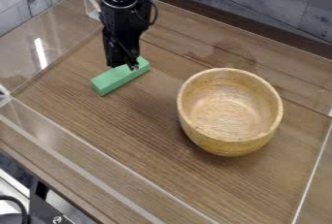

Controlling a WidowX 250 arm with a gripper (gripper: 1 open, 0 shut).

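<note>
A green rectangular block [119, 80] lies flat on the wooden table, left of centre. My black gripper [123, 57] hangs from the top of the view just above and behind the block, apparently apart from it, shut with nothing visible between its fingers. To the right stands a round tan bowl [230, 109], empty.
The wooden table [155, 170] is clear in the front and at the back right. A grey wall and a dark wooden board [259, 5] border the back. A black cable lies at the lower left edge.
</note>
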